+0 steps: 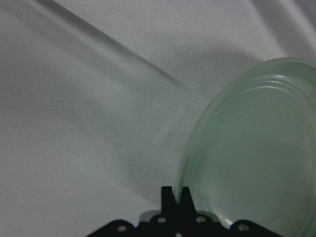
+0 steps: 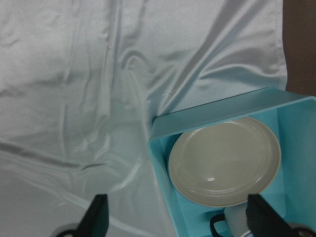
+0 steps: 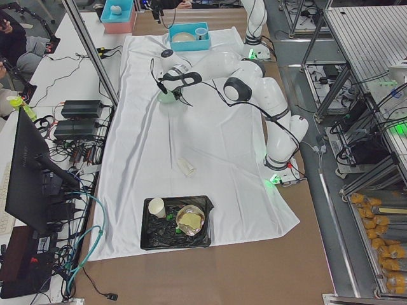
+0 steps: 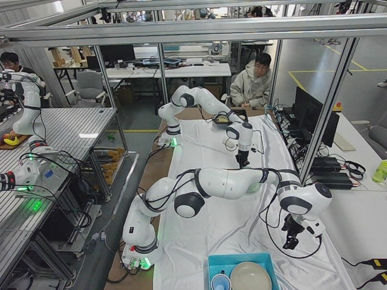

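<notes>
A pale green plate (image 1: pixel 252 148) fills the right of the left wrist view. My left gripper is shut on its near-side rim. In the camera right view the left gripper (image 4: pixel 243 159) is mostly above the plate (image 4: pixel 253 187), which is partly hidden behind the nearer arm. My right gripper (image 4: pixel 291 234) hangs over the cloth near the blue bin (image 4: pixel 214 260); in the right wrist view its fingers stand open (image 2: pixel 177 212) with nothing held. The bin holds a cream plate (image 2: pixel 222 158) and a mug (image 2: pixel 234 219).
A black tray (image 3: pixel 156 235) with a cup and a foil bowl stands at the cloth's other end. A small pale item (image 3: pixel 186 166) lies mid-cloth. The middle of the white cloth (image 3: pixel 191 140) is mostly clear. Monitor and cables line one side.
</notes>
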